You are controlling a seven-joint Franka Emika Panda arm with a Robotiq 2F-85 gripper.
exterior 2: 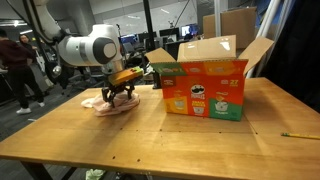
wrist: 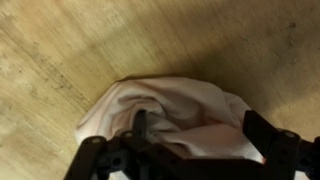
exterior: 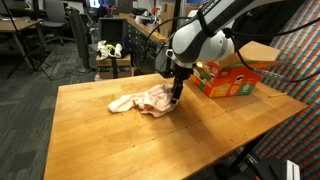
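Observation:
A pale pink cloth (exterior: 146, 101) lies crumpled on the wooden table, with a flatter end stretching to the left. My gripper (exterior: 174, 97) is at the cloth's right side, pointing down. In the wrist view the fingers stand apart, and folds of the cloth (wrist: 185, 108) show between and beyond the dark fingers. The second exterior view has the gripper (exterior 2: 120, 101) low over the cloth (exterior 2: 97, 104). Whether the fingertips touch the fabric is hard to tell.
An open cardboard box (exterior 2: 203, 88) with red and green sides stands beside the arm. A pencil-like stick (exterior 2: 300, 136) lies on the table. The table's left and front areas (exterior: 100, 145) are bare.

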